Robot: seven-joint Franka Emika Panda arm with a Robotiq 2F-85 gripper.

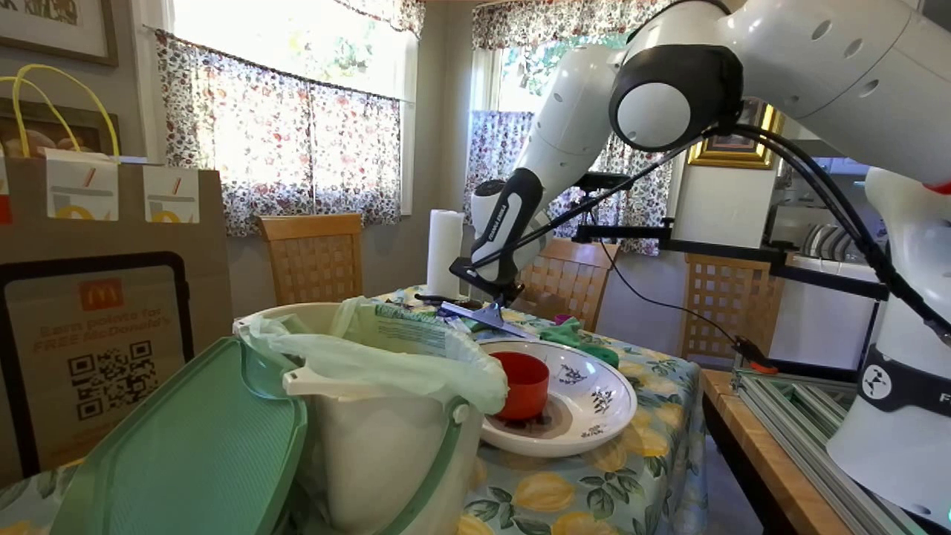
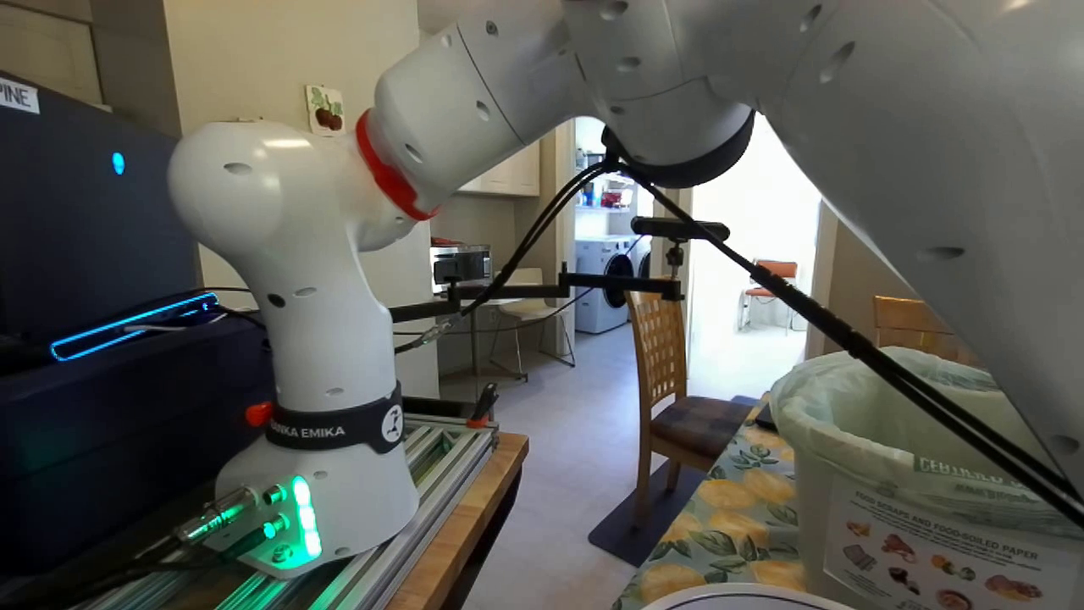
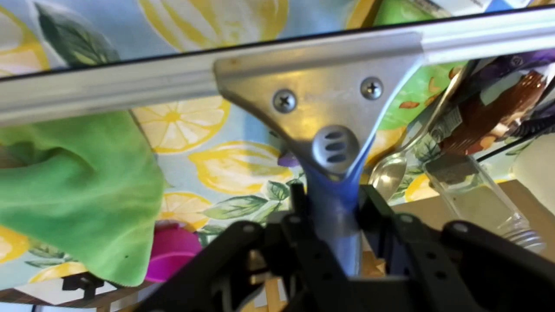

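In the wrist view my gripper is shut on the blue handle of a squeegee. Its long metal blade spans the whole width of that view, above the lemon-print tablecloth. Exterior view 1 has the squeegee hanging tilted below the gripper, behind the white bowl. A red cup rests inside that bowl. To one side of the handle lies a green cloth, with a magenta cup by its edge. The arm hides the gripper in exterior view 2.
A lined white bin and its green lid fill the table's near side. On the handle's other side are a spoon, snack packets and a clear plastic container. A paper towel roll stands at the back.
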